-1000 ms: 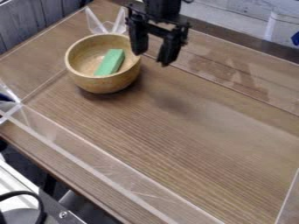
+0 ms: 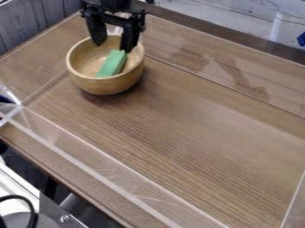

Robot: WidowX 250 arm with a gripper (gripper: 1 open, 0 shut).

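A wooden bowl [image 2: 105, 82] stands at the upper left of the table, with a green block [image 2: 112, 63] lying inside it, tilted along the bowl's floor. My black gripper [image 2: 113, 36] hangs over the back half of the bowl, just above and behind the green block, its fingers pointing down and apart. Nothing shows held between them.
The wooden table [image 2: 202, 151] is bare across the middle, right and front. A grey mesh wall stands at the back left, and black cables lie off the table's edge at the lower left.
My gripper has moved left, from the right of the bowl to over it. The bowl and block look unmoved.
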